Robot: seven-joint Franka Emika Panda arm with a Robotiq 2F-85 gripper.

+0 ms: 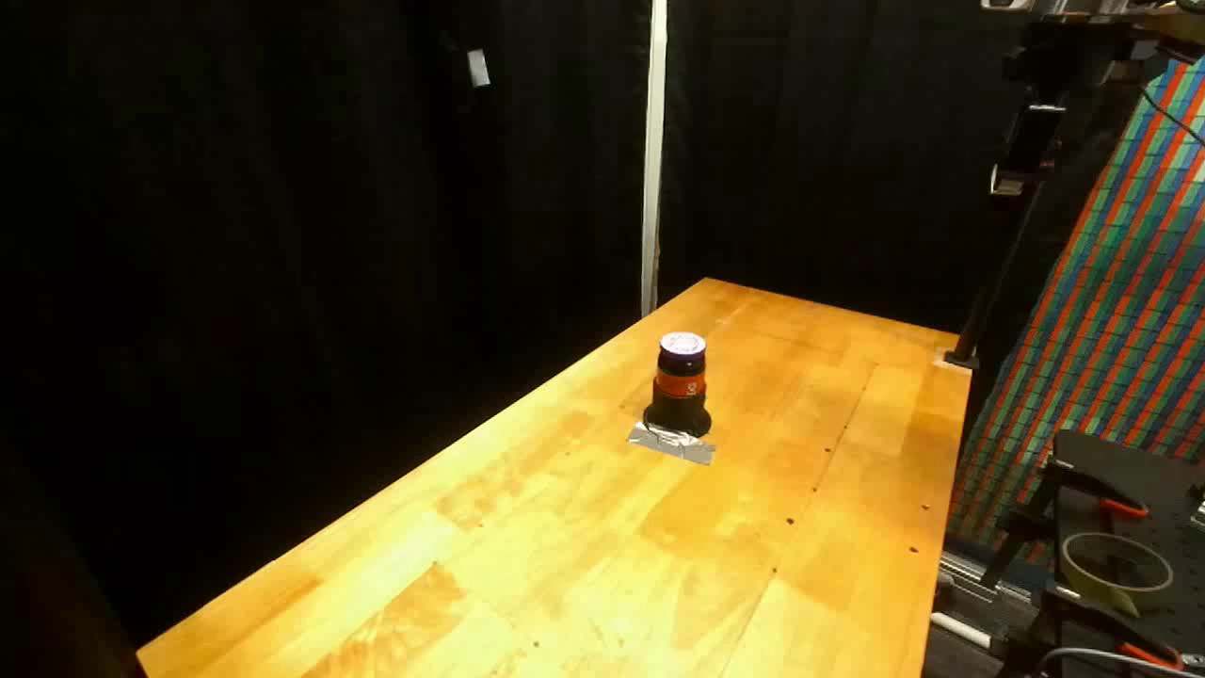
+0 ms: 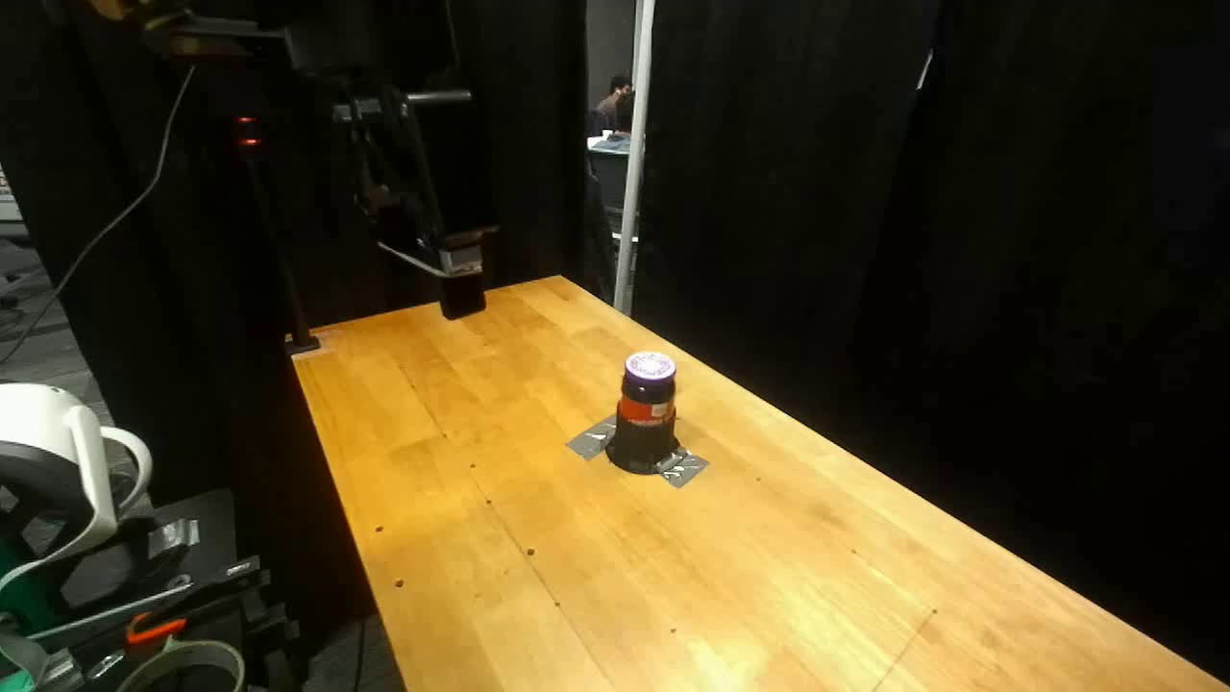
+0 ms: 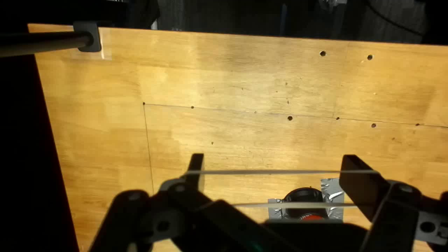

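A dark jar with a pale lid and an orange-red label stands upright in a black holder. Silver tape fixes the holder to the wooden table. My gripper is open, its fingers wide apart, with two pale bands stretched across the gap and no object held. In the second exterior view the gripper hangs near the table's far end, apart from the jar. The wrist view shows part of the holder and a bit of red label; the gripper's body hides the rest.
A dark pole is mounted at a table corner. Black curtains surround the table. Off its side, a dark cart carries a tape roll and orange-handled tools. Around the jar, the tabletop is clear.
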